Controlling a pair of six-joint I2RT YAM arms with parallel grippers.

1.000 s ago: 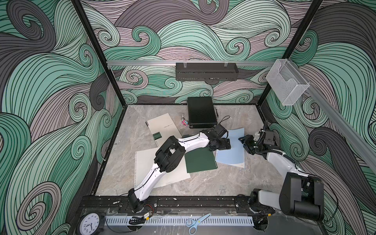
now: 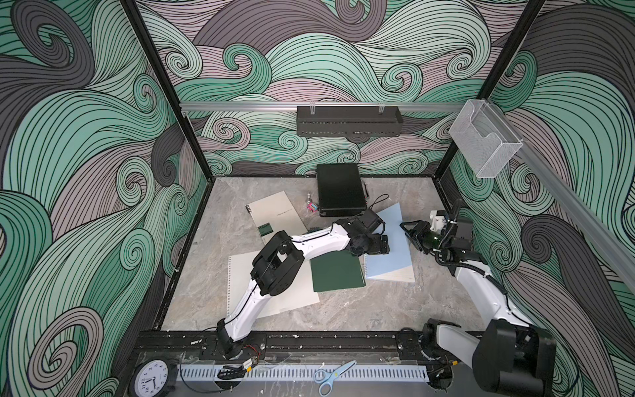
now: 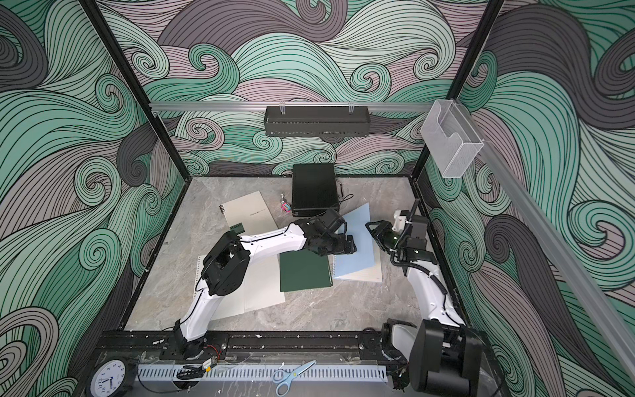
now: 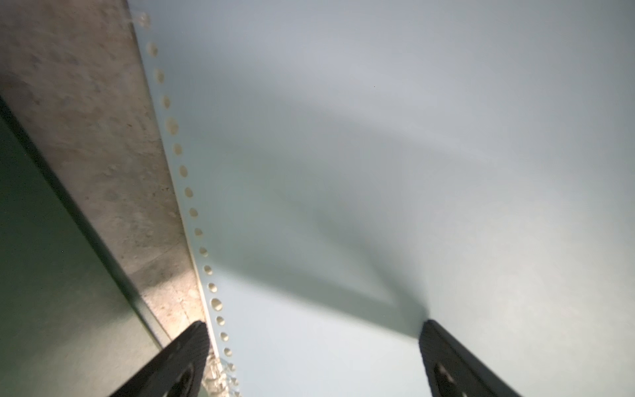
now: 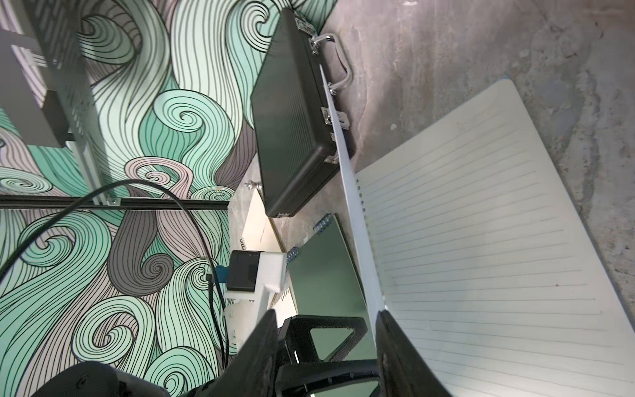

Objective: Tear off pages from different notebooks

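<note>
A spiral notebook on the right lies under a light blue sheet (image 2: pixel 391 231), likely its cover. The sheet's free side is lifted, with a white page (image 2: pixel 399 274) showing at the near edge. In the right wrist view the sheet (image 5: pixel 359 228) is nearly edge-on, above a lined page (image 5: pixel 483 251). My right gripper has a gap between its fingers; the sheet runs down beside one finger (image 5: pixel 400 357). My left gripper stands open over the sheet's punched edge (image 4: pixel 191 211), holding nothing. Whether its fingertips touch the sheet is unclear.
A dark green notebook (image 2: pixel 337 272) lies just left of the blue one. Other notebooks, one large and white (image 2: pixel 291 301), one beige (image 2: pixel 274 210), cover the left side. A black case (image 2: pixel 339 188) stands at the back. Bare table shows at front right.
The blue sheet's free side has risen, its far corner shifting up and left in the view. My right gripper has moved slightly with it; the left has barely moved.
</note>
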